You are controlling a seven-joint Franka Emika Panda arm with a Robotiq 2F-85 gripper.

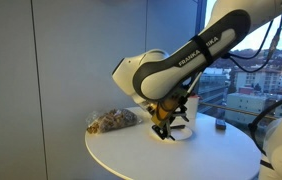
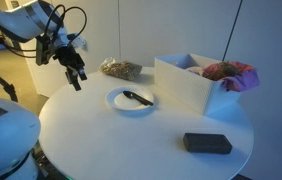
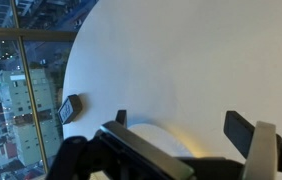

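Note:
In the second exterior view a dark elongated object (image 2: pixel 137 98) lies on a white round plate (image 2: pixel 113 104). Beside the plate on its left, above the table's edge, hangs my gripper (image 2: pixel 76 77). The wrist view shows the gripper with its fingers wide apart and white tabletop and part of the plate between them. Part of the plate (image 3: pixel 159 137) appears low in that view, largely covered by the gripper body. From the first exterior view, the gripper (image 1: pixel 162 131) and arm overlap the plate (image 1: pixel 185 132) and hide most of what lies on it.
A white box (image 2: pixel 188 92) holding pink cloth (image 2: pixel 244 77) stands at the back right. A clear bag of brown pieces (image 2: pixel 121 69) lies behind the plate. The dark block (image 2: pixel 207 144) rests near the right edge. The front of the round table (image 2: pixel 131 145) is bare.

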